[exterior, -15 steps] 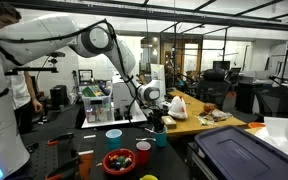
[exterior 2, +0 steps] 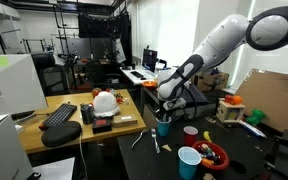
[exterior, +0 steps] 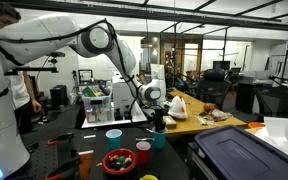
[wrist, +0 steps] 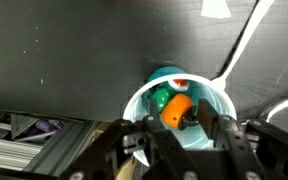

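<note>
A teal cup (exterior: pixel 160 141) stands on the dark table, and in the second exterior view the same cup (exterior 2: pixel 163 128) is below the arm's end. From above, its pale rim (wrist: pixel 135 103) surrounds small objects: a green one (wrist: pixel 161 96), an orange one (wrist: pixel 177 109) and something dark. My gripper is over the cup's near part, its fingers apart on either side of the opening. Nothing shows clamped between them. How deep the fingertips reach is hard to tell.
A blue cup (exterior: pixel 114 139), a red bowl (exterior: pixel 117 163) with items in it and a red cup (exterior: pixel 143 153) stand nearby. White utensils (wrist: pixel 246 40) lie beside the teal cup. A large dark tray (exterior: pixel 246 158) takes up the right side.
</note>
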